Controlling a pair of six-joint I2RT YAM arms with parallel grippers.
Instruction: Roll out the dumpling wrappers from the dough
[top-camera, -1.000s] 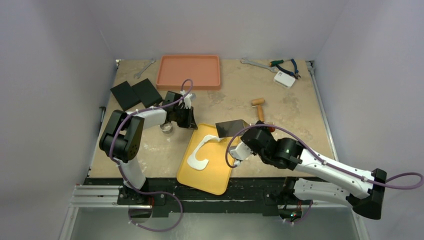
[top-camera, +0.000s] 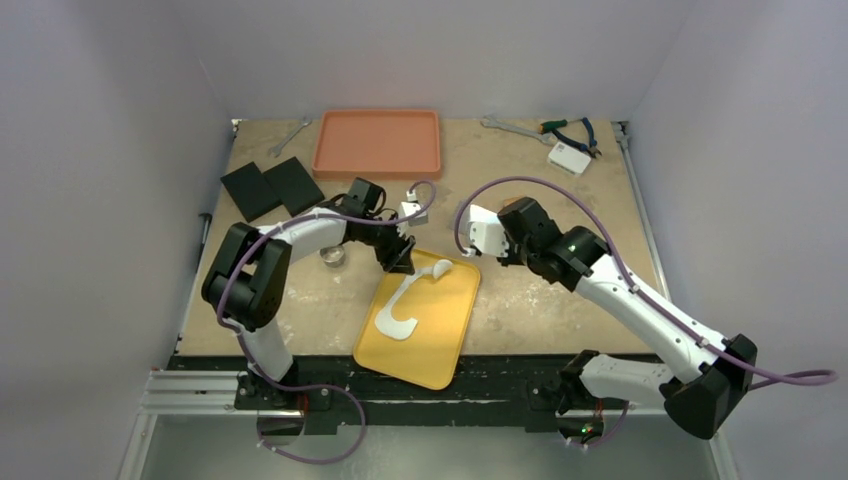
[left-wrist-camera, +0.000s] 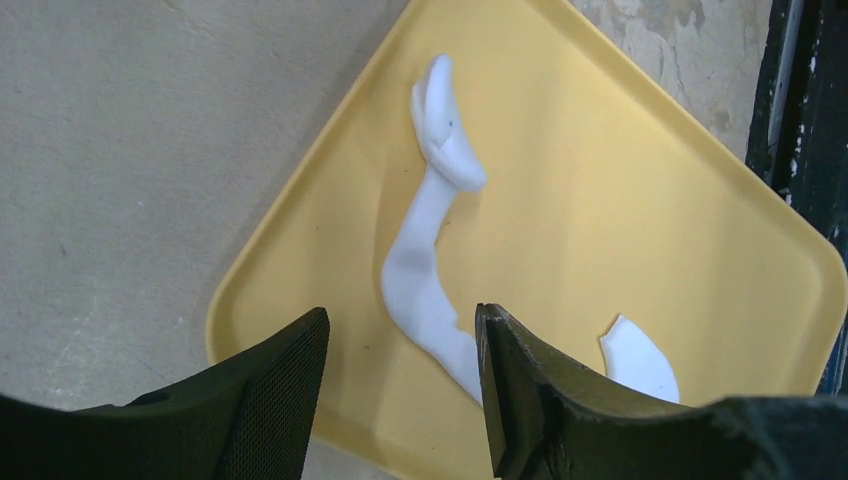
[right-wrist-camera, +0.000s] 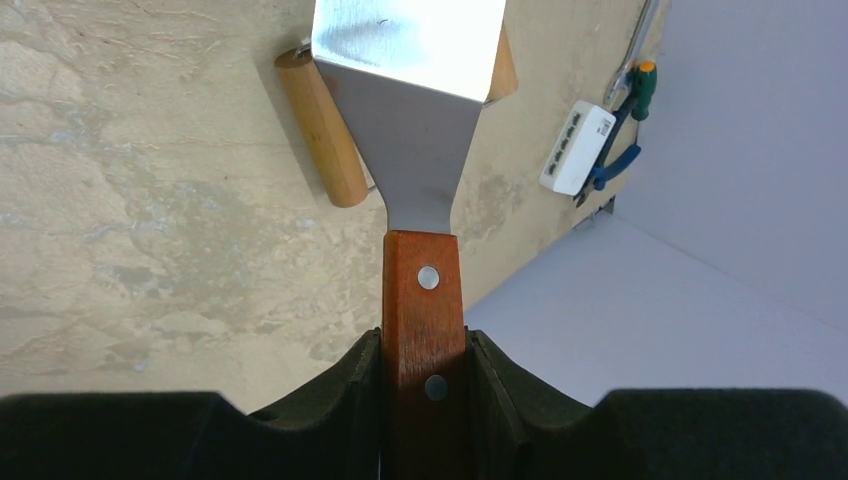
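White dough lies on the yellow tray (top-camera: 445, 320): a long curved strip (left-wrist-camera: 418, 275) with a thicker folded end, and a separate-looking piece (left-wrist-camera: 640, 360) lower right in the left wrist view. My left gripper hangs over the tray, open, nothing between its fingers. My right gripper is shut on the wooden handle of a wide metal scraper (right-wrist-camera: 419, 150), held above the worktop right of the tray. A wooden rolling tool (right-wrist-camera: 320, 130) lies beneath the scraper, partly hidden.
An orange tray (top-camera: 376, 142) and two dark plates (top-camera: 292, 187) are at the back left, a metal cup (top-camera: 333, 256) left of the yellow tray. A wrench, pliers and a white box (top-camera: 568, 158) lie at the back right. The right front worktop is clear.
My right gripper has carried the scraper back and up, off the dough's upper end. My left gripper has moved rightward over the tray.
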